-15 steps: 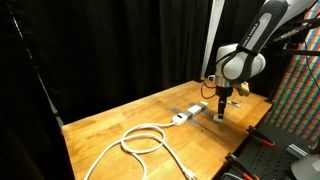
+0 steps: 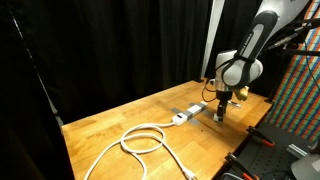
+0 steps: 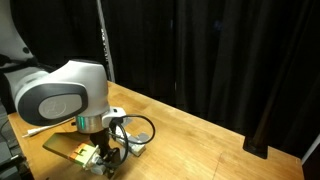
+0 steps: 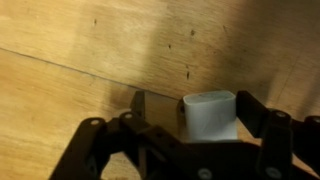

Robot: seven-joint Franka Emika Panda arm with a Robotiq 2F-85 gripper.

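In the wrist view a small pale, whitish block [image 4: 210,118] lies between the fingers of my gripper. Its right side meets the right finger, or nearly so, while a clear gap separates it from the left finger. The fingers are part open. Exterior view 1 has the gripper [image 2: 218,113] low over the right side of the wooden table, with the block mostly lost in the small, blurred detail there. From exterior view 2 the arm's hand hides most of the area round the fingertips.
A white power strip [image 2: 190,113] lies just left of the gripper, and its white cable [image 2: 128,139] loops across the table's front. The table's left and middle back [image 2: 115,120] are bare. Black curtains hang behind.
In exterior view 1 the arm's hand has shifted slightly down, staying low by the table. The power strip and cable have not moved.
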